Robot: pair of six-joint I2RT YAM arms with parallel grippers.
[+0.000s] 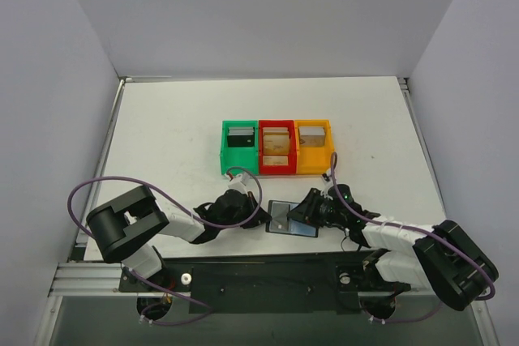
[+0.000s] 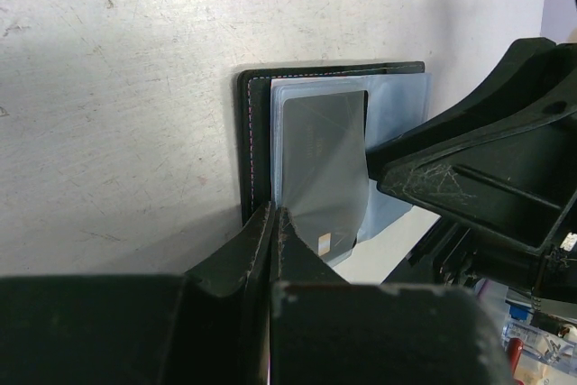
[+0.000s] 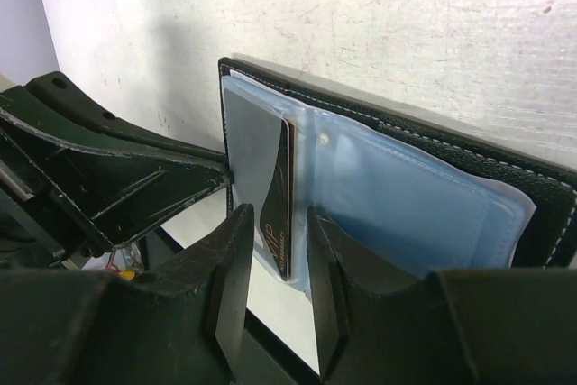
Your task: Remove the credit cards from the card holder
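The open black card holder [image 1: 273, 228] lies flat near the table's front edge, with clear plastic sleeves inside. A dark card sits in the sleeve on its left part; in the right wrist view this card [image 3: 279, 196] shows gold lettering along its free edge. My left gripper is shut on the card holder's left edge. From the right, my right gripper stands over the holder, its fingers part open on either side of the card's lettered edge, not closed on it. The blue-tinted sleeve [image 3: 406, 178] to the right looks empty.
Behind the holder stand a green box [image 1: 223, 151], a red box [image 1: 277, 170] and a yellow box [image 1: 315, 169], side by side with cards in them. The white table [image 1: 170, 143] is bare to the left and right of the boxes.
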